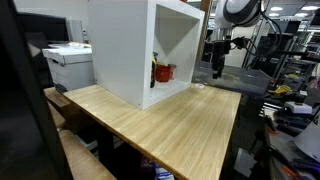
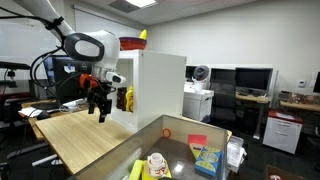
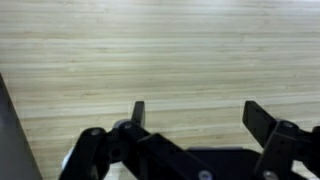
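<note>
My gripper is open over bare tabletop, its two dark fingers wide apart with nothing between them in the wrist view. In exterior view 1 the gripper (image 1: 217, 72) hangs above the far end of the wooden table (image 1: 180, 125). The gripper (image 2: 100, 117) also shows over the table in exterior view 2. Inside the white open cabinet (image 1: 122, 50) stand a red mug (image 1: 164, 73) and a dark bottle (image 1: 153, 74). A small white thing (image 3: 67, 158) peeks out at the lower left of the wrist view, mostly hidden by the gripper.
A grey bin (image 2: 120, 155) near the exterior view 2 camera holds several colourful toys. A red bowl (image 2: 133, 43) rests on top of the cabinet. The table's middle and near end are clear. A dark wall edge (image 3: 12, 140) borders the wrist view's left.
</note>
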